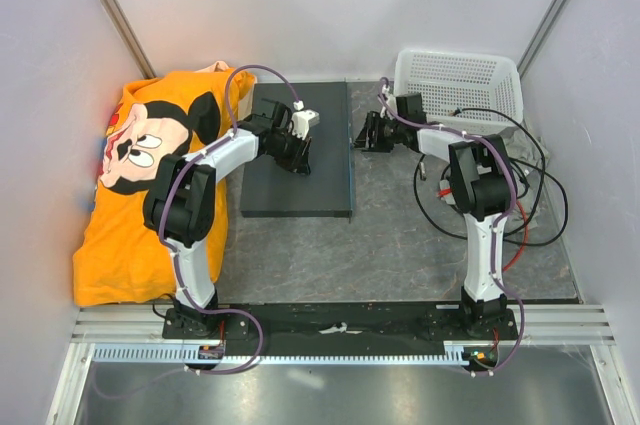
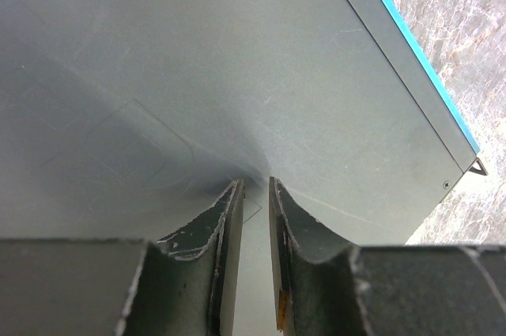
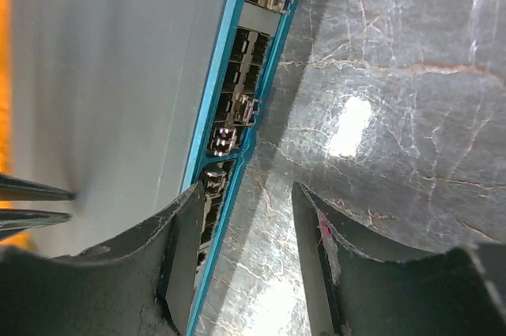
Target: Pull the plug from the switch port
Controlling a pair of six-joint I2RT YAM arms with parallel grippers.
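Observation:
The dark flat switch (image 1: 290, 195) lies on the floor with its port side facing right. In the right wrist view, its blue-edged front shows port blocks (image 3: 241, 83) with metal fittings; whether a plug sits in the lowest one (image 3: 213, 186) is hard to tell. My right gripper stands open at that lower port, its left finger over the switch's front edge, nothing clearly between the fingers. My left gripper is over the switch's top, fingers slightly apart with nothing between them.
An orange cartoon cloth (image 1: 120, 255) lies left of the switch. A white basket (image 1: 455, 70) stands at the back right, with black and red cables (image 1: 520, 245) below it. The floor (image 1: 400, 255) in front is clear.

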